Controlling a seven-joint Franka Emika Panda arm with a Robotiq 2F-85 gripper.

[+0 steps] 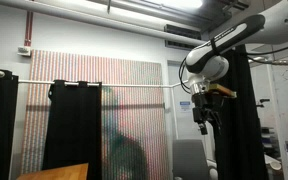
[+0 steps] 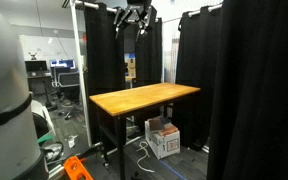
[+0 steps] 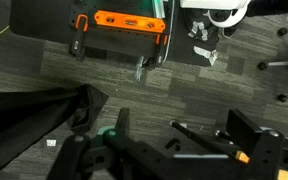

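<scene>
My gripper hangs from the raised white arm at the right of exterior view 1, its fingers spread. In exterior view 2 the gripper shows near the top edge, well above the wooden table, whose visible top is bare. The wrist view has the black fingers along its lower part, standing wide apart with only the dark floor seen between them. No object is in the grip.
Under the table stands a white box with things in it. Black curtains hang behind the table. A grey chair stands below the arm in exterior view 1. An orange bar on a dark frame crosses the top of the wrist view.
</scene>
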